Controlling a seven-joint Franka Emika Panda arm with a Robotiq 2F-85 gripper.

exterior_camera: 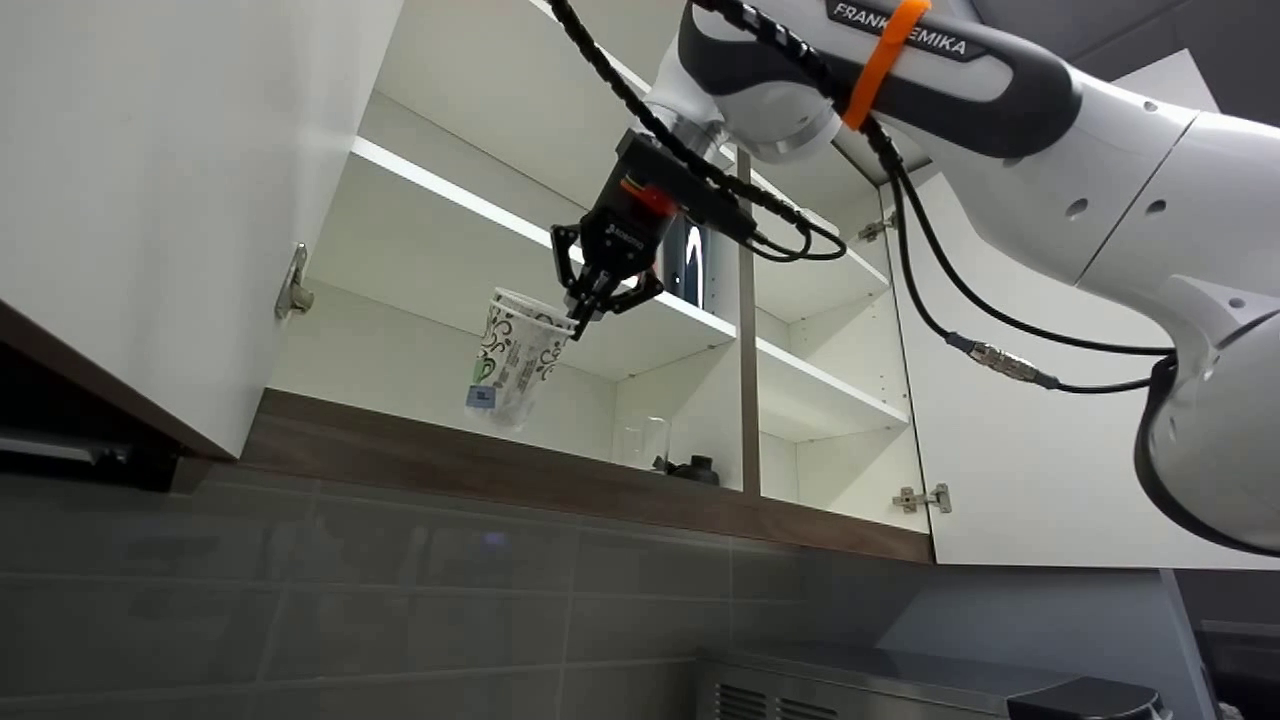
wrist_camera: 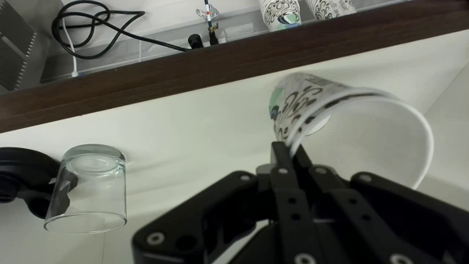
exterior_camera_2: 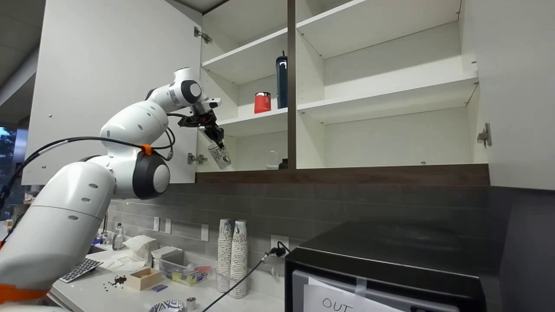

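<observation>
A white paper cup (exterior_camera: 517, 360) with dark swirls hangs by its rim from my gripper (exterior_camera: 579, 326), tilted, at the cabinet's bottom compartment. My fingers (wrist_camera: 281, 154) pinch one side of the rim in the wrist view, and the cup (wrist_camera: 303, 99) opens toward the camera on the right. There seems to be a doubled rim, perhaps two nested cups. In the second exterior view the cup (exterior_camera_2: 219, 155) shows below the gripper (exterior_camera_2: 220, 146), in front of the left-hand section. Whether its base touches the bottom shelf cannot be told.
An upright clear glass (wrist_camera: 92, 189) stands on the bottom shelf beside a black object (wrist_camera: 26, 180). A red mug (exterior_camera_2: 262, 102) and a dark tumbler (exterior_camera_2: 282, 82) occupy the shelf above. Cup stacks (exterior_camera_2: 239, 260) stand on the counter. The right section's shelves (exterior_camera_2: 385, 99) look empty.
</observation>
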